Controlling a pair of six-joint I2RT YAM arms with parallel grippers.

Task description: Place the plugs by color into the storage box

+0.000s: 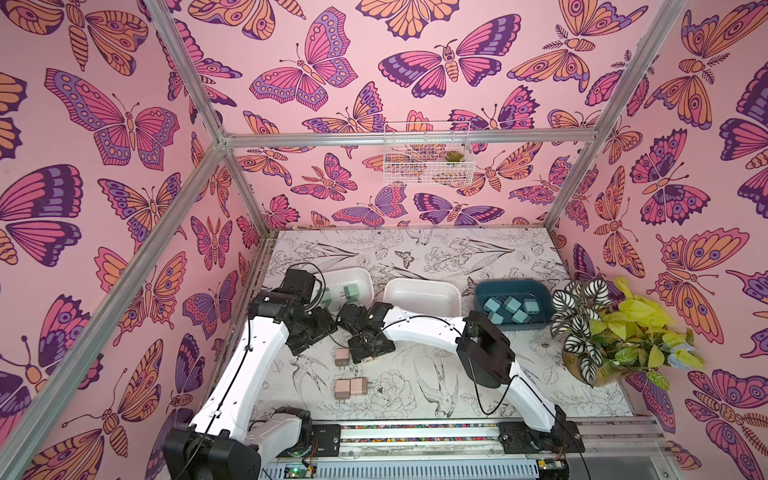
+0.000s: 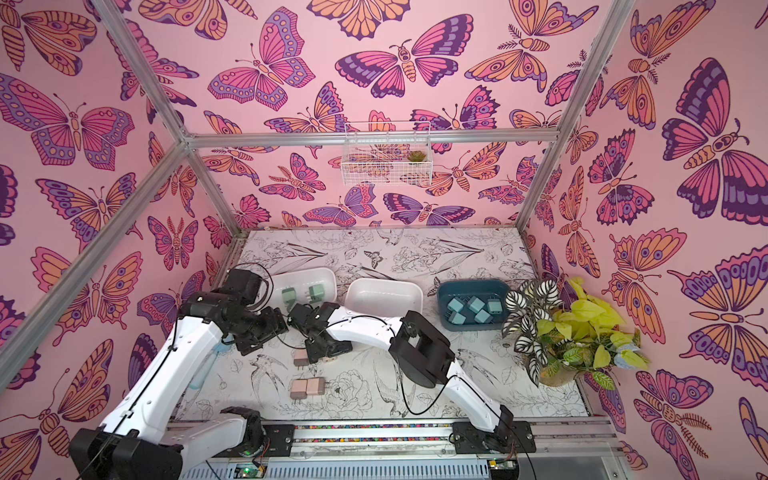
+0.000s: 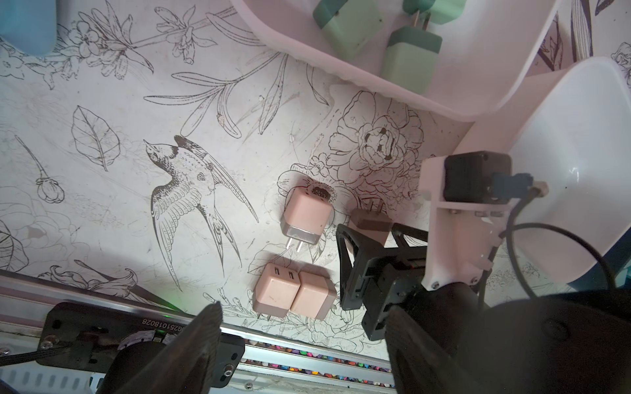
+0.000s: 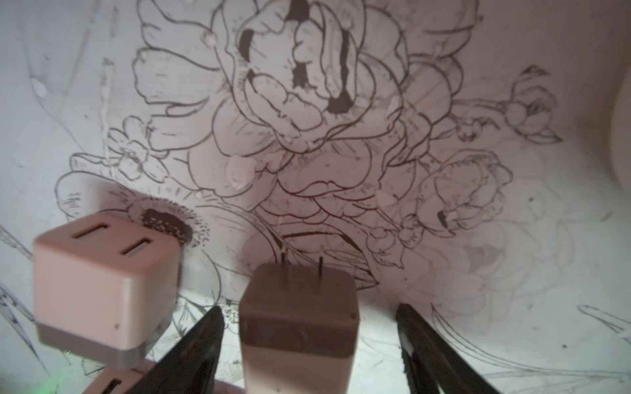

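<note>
Several pink plugs lie on the table. One (image 4: 299, 328) sits between the spread fingers of my right gripper, which is part open above it with a gap on both sides. A second pink plug (image 3: 307, 213) stands just left of it, and a touching pair (image 3: 295, 291) lies nearer the front rail. My left gripper is open with nothing between its fingers, hovering at the left of the plugs. Green plugs (image 3: 412, 57) rest in the left white box (image 1: 364, 277). The middle white box (image 1: 422, 297) looks empty. Blue plugs (image 1: 513, 305) fill the dark teal box (image 1: 545, 320).
A potted plant (image 1: 632, 332) stands at the table's right edge. A light blue object (image 3: 26, 25) lies at the left. Both arms are close together over the table's left half, while its right-front area (image 1: 520, 360) is partly free.
</note>
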